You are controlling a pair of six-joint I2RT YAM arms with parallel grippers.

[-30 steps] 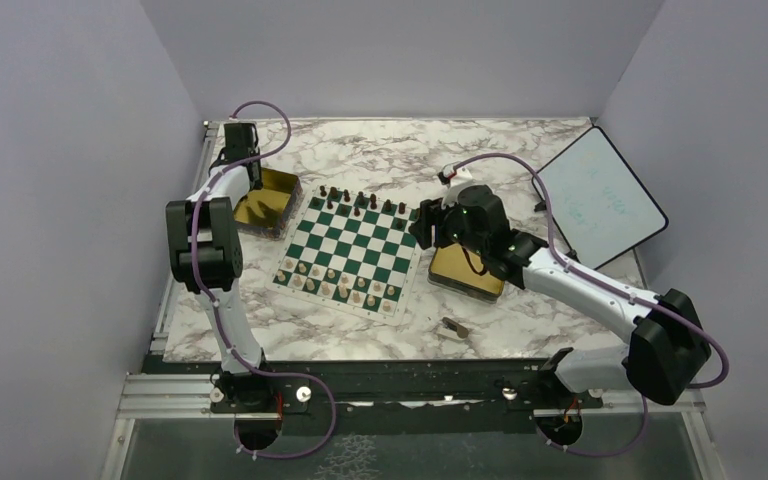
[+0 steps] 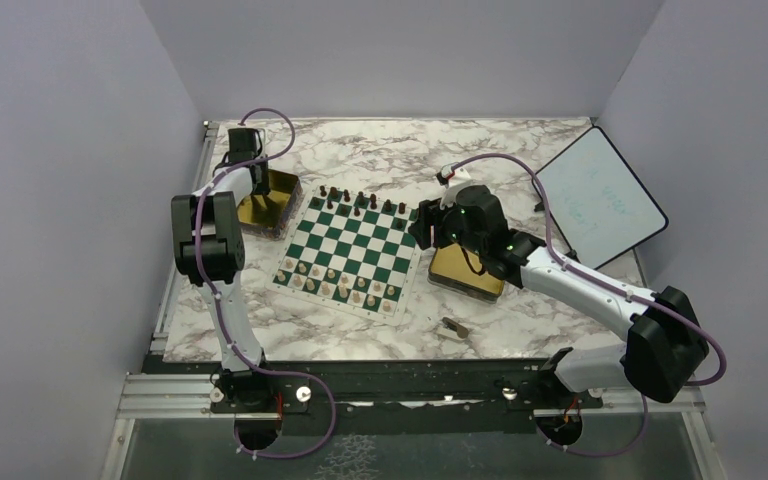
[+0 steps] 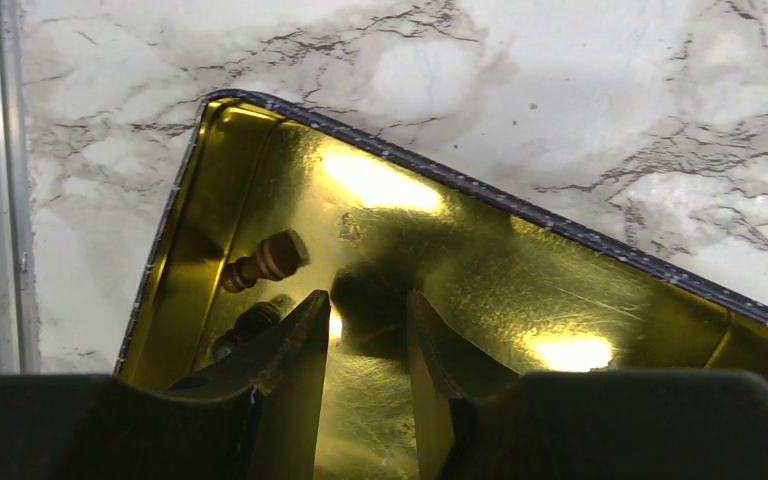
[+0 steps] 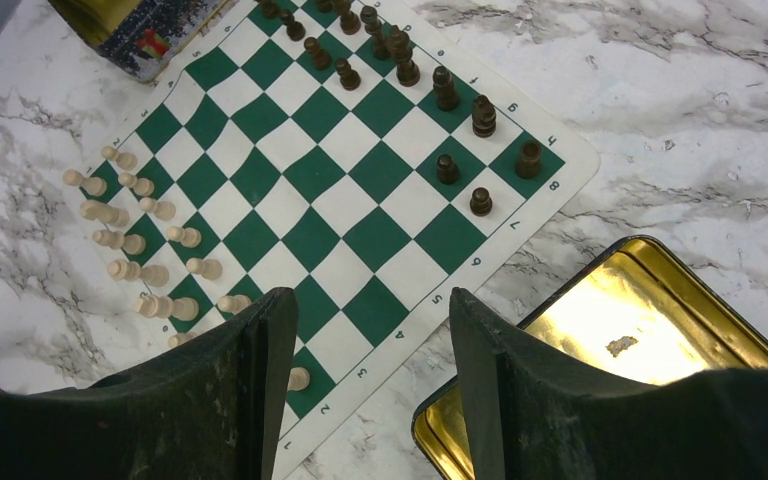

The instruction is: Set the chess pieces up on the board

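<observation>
In the left wrist view, my left gripper is over the golden tray [image 3: 500,207], its fingers part open and only tray floor and dark shadow showing between them. Two dark brown pieces are left of the fingers: one lies on its side in plain sight, the other [image 3: 247,329] stands upright, partly covered by the left finger. My right gripper stands open and empty above the green and white board [image 4: 350,237]. Brown pieces [image 4: 445,88] stand along the board's far side, and pale pieces [image 4: 150,272] stand along the opposite side.
Beside the board's right edge sits a second golden tray [image 2: 467,272], with no pieces visible in it. A white panel [image 2: 603,198] leans at the right. Bare marble lies behind the board, and a small dark object [image 2: 454,328] rests near the front edge.
My left gripper has shifted slightly rightward over the left tray, and its arm has moved a little. The right arm and the pieces on the board look the same.
</observation>
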